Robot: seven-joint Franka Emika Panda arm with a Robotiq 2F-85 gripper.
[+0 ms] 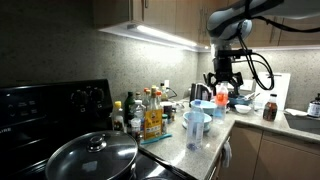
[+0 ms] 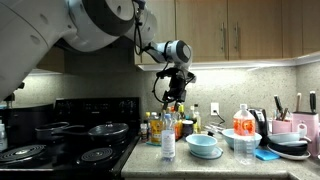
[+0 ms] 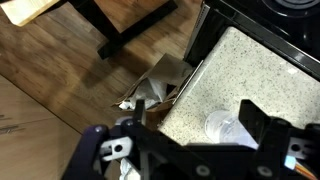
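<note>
My gripper (image 1: 224, 86) hangs from the arm above the counter's front edge near the stove, pointing down. In exterior view 2 the gripper (image 2: 173, 98) is well above the countertop objects. Its two dark fingers stand wide apart in the wrist view, open, and nothing shows held between them. Below them a clear round object (image 3: 220, 126) sits on the speckled counter, partly hidden by the right finger. A clear bottle (image 2: 168, 138) stands upright near the counter's front, with stacked pale blue bowls (image 2: 204, 146) beside it. Another bottle with an orange top (image 2: 244, 135) stands farther right.
Several sauce and oil bottles (image 1: 153, 115) crowd the counter beside the stove, where a lidded pan (image 1: 93, 158) sits. Upper cabinets (image 2: 208, 62) hang close behind the arm. A brown paper bag (image 3: 160, 80) lies on the floor below the counter edge.
</note>
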